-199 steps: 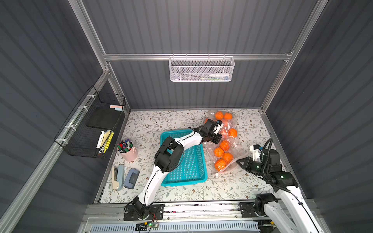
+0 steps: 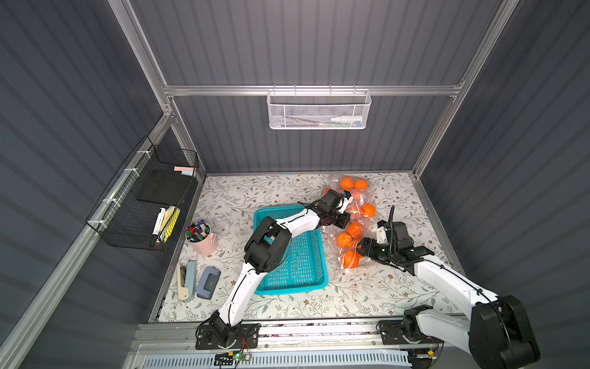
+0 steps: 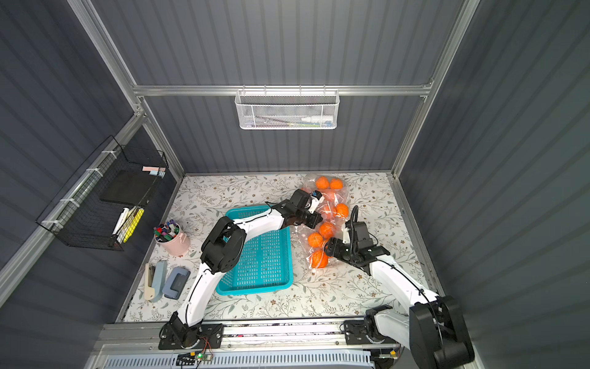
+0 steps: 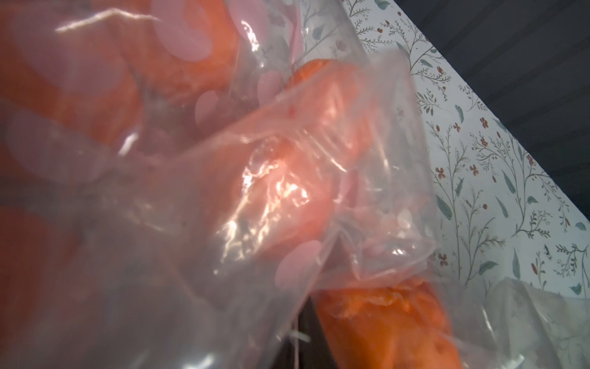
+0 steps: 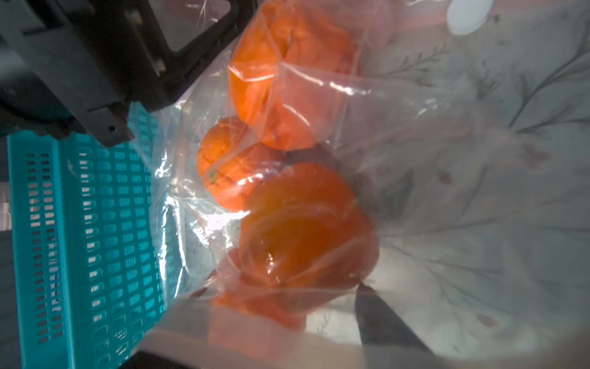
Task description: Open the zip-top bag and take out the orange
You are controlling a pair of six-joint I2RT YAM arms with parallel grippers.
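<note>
A clear zip top bag (image 5: 424, 92) with several oranges lies right of the teal basket. My left gripper (image 2: 344, 224) is shut on the bag's plastic (image 4: 245, 295); film hides most of its fingers (image 4: 319, 338) in its wrist view. Over the bag's front part, my right gripper (image 2: 362, 247) stands open, its fingers (image 5: 384, 323) around the lower oranges. An orange (image 5: 307, 233) sits between or just ahead of those fingertips. Film crosses in front of the fingers, and I cannot tell whether they are inside the bag. Another orange (image 2: 350, 259) lies at the front end.
A teal basket (image 2: 325, 276) stands under my left arm, close to the bag. More bagged oranges (image 2: 360, 184) lie at the back. Free table shows at front right. A pink pen cup (image 2: 207, 246) and staplers (image 2: 186, 283) stand far left.
My right gripper has moved left, from beside the bag to over its front oranges. The front edge of the bag has shifted and the oranges there have moved slightly. The left arm stays still.
</note>
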